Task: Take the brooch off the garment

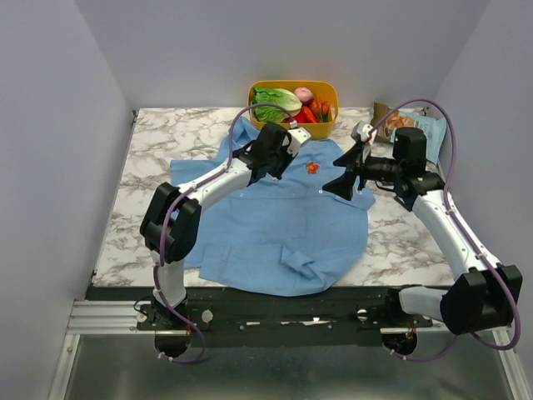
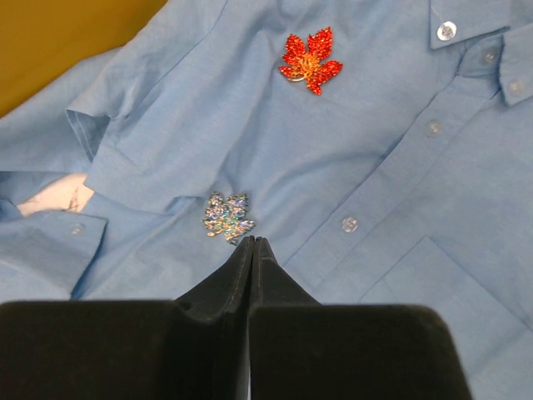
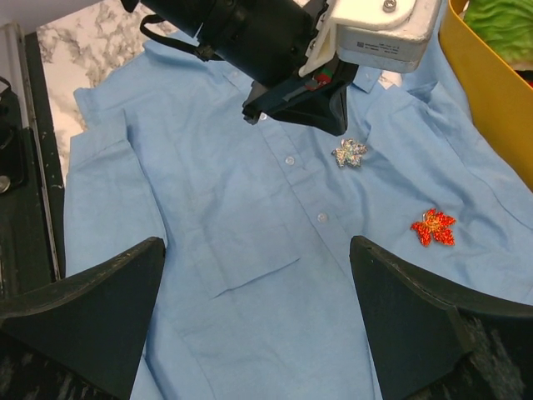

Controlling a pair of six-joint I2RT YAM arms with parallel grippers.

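Note:
A light blue shirt (image 1: 266, 225) is spread on the marble table. Two leaf brooches are on it: a red-orange one (image 2: 311, 60) and a silvery one (image 2: 226, 215). My left gripper hangs just over the silvery brooch, its fingertips close together; whether anything lies between them is not clear. My right gripper (image 1: 345, 175) is open above the shirt's right side, with cloth visible between its fingers in the right wrist view and nothing held. In that view the silvery brooch (image 3: 349, 152) lies near the left gripper, the red one (image 3: 432, 227) further right.
A yellow basket (image 1: 253, 93) of vegetables stands at the back, behind the shirt. Snack bags (image 1: 428, 132) lie at the back right, partly behind the right arm. Bare marble (image 1: 137, 167) shows on the left.

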